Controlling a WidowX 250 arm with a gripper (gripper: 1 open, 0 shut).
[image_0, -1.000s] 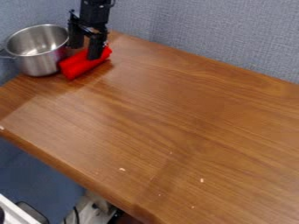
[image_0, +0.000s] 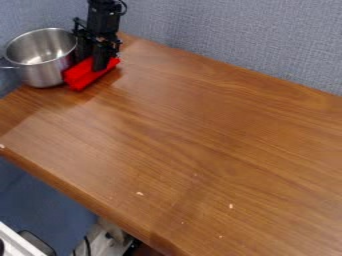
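A steel pot (image_0: 40, 55) with a handle stands at the back left corner of the wooden table. Just right of it lies a red cloth-like item (image_0: 83, 77). My black gripper (image_0: 96, 64) is down over the red item, shut on it; the fingertips are dark and partly hidden against the pot and the item.
Grey-blue padded walls run behind and left of the table. The centre and right of the tabletop are clear. Beyond the front left edge, white and metal parts and cables show below.
The gripper and red item have shifted a little left and down toward the pot over the last second.
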